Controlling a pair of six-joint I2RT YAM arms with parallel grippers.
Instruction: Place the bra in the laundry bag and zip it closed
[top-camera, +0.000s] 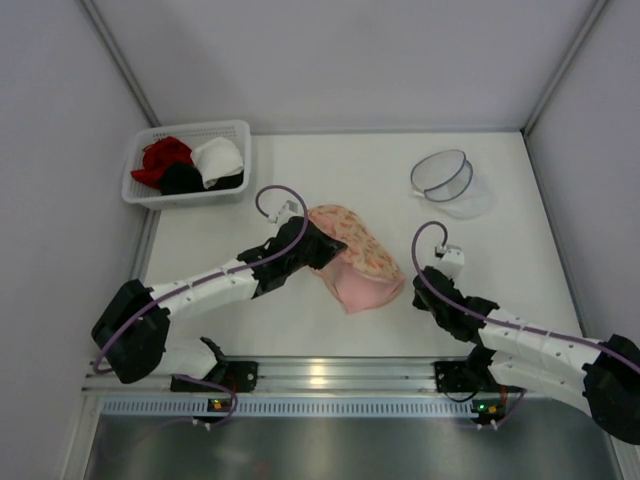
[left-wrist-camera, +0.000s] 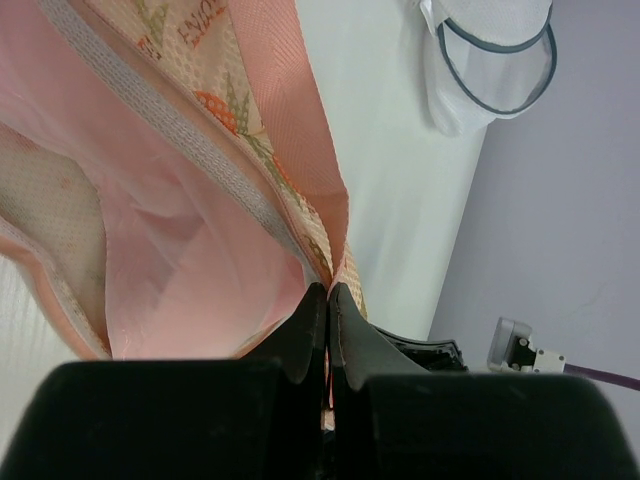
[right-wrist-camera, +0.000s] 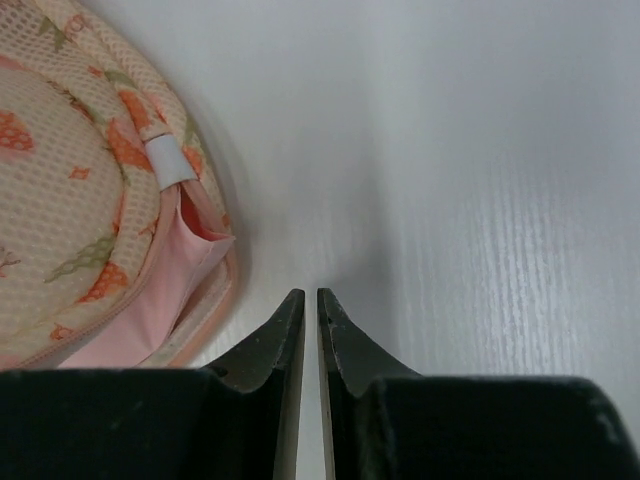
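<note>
The floral laundry bag (top-camera: 355, 240) with pink lining lies in the middle of the table. My left gripper is shut on its pink-trimmed zipper edge. The pink cloth inside (left-wrist-camera: 190, 260) shows through the opening; I cannot tell whether it is lining or bra. My right gripper is just right of the bag's end, apart from it, its fingertips close together with a narrow gap and nothing between them. In the right wrist view the bag's edge (right-wrist-camera: 140, 200) carries a white band.
A white basket (top-camera: 137, 170) of red, black and white garments stands at back left. A white mesh item with dark rims (top-camera: 455, 185) lies at back right. The table (top-camera: 290, 160) is clear behind the bag.
</note>
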